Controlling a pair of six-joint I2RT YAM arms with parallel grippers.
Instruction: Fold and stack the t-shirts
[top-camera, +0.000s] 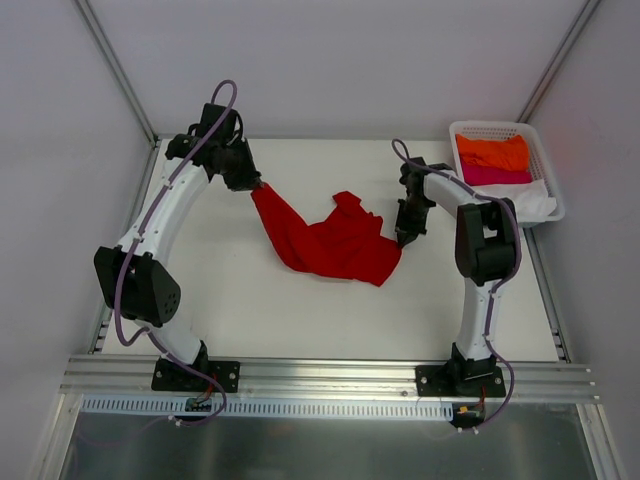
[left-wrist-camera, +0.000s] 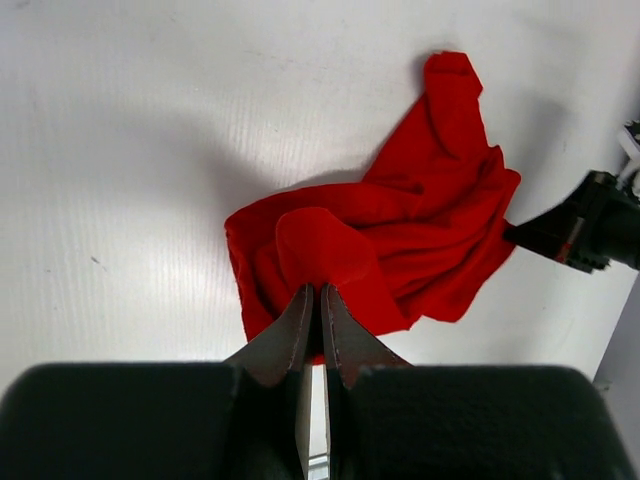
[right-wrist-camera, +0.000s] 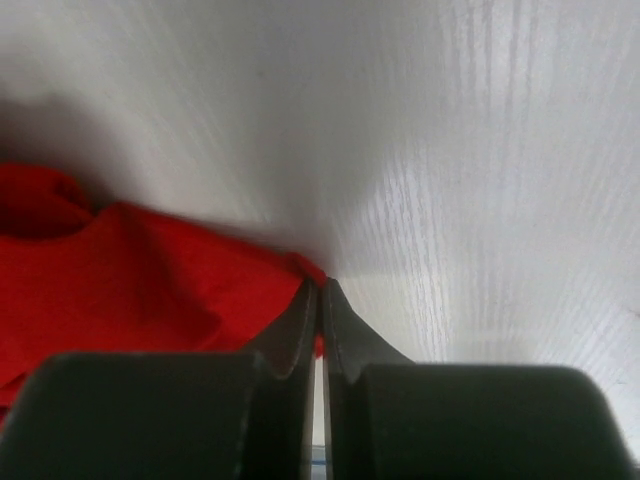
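A crumpled red t-shirt lies bunched on the white table in the top view, its left end lifted. That raised end is pinched by my left gripper; in the left wrist view the red cloth rises into the shut fingers. At the shirt's right edge my right gripper is down at table level. In the right wrist view its fingertips are closed on a corner of the red cloth. Much of the shirt's shape is hidden in its folds.
A white basket stands at the back right, holding an orange cloth, a magenta cloth and a white cloth. Bare table shows in front of the shirt and along the back.
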